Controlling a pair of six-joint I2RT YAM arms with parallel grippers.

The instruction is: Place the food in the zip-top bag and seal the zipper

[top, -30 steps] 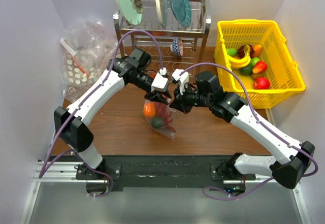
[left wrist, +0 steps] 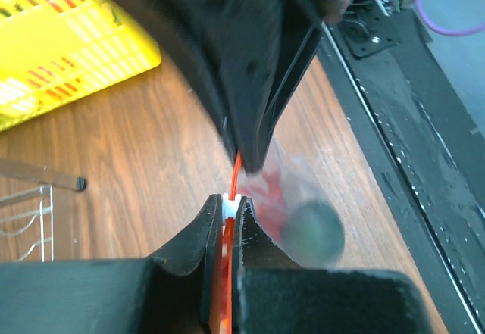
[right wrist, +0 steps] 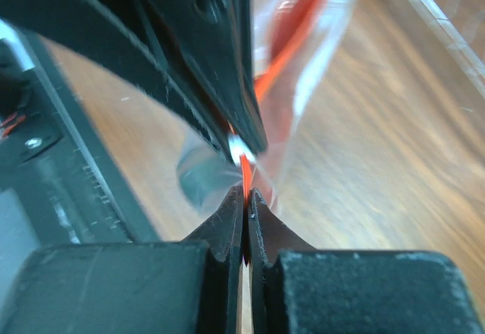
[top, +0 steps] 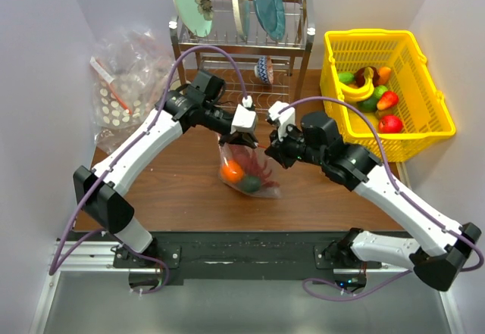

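Note:
The clear zip top bag (top: 261, 191) hangs below my two grippers, with an orange item (top: 232, 170) and a dark green item (top: 249, 184) inside it. In the left wrist view, my left gripper is shut on the white zipper slider (left wrist: 230, 206) of the red zipper strip (left wrist: 236, 173). My right gripper is shut on that same red strip (right wrist: 246, 173), close beside the slider (right wrist: 239, 149). Both grippers nearly meet over the bag's top edge. How far the zipper is closed cannot be made out.
A yellow basket (top: 415, 55) with toy fruit stands at the right. Behind the arms is a metal dish rack (top: 307, 27) with plates. Other clear bags (top: 129, 84) lie at the back left. Bare wooden table (top: 174, 205) shows in front.
Both grippers have shifted a little to the right in the top view, and the bag has swung right with them. The gap between the grippers has widened slightly.

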